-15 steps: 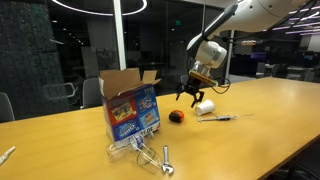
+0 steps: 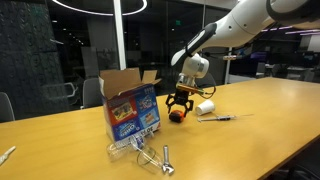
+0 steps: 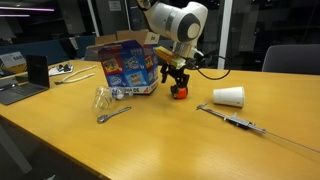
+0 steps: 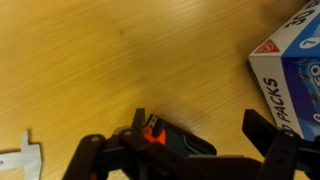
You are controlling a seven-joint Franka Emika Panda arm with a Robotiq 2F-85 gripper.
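Note:
A small red-orange and black object [image 2: 177,115] rests on the table, to the right of the snack box; in the second exterior view the same object [image 3: 180,93] shows its red side. My gripper [image 2: 180,101] points down just above it, fingers apart. From the wrist, the black top of the object [image 4: 183,139] appears between the fingers of my open gripper, nearer the left one. Whether a finger touches it cannot be told, and its lower part is hidden by the gripper body.
An open-topped cardboard snack box [image 2: 132,109] stands close by. A white cup [image 3: 229,96] lies on its side, with a long thin tool [image 3: 240,122] nearby. Clear glassware [image 3: 103,98] and a wrench [image 2: 167,160] sit in front of the box. The front of the table is bare.
In exterior view 1, my gripper has come down and leftward to the red-orange and black object. Its fingers remain open, and the things on the table have not visibly moved.

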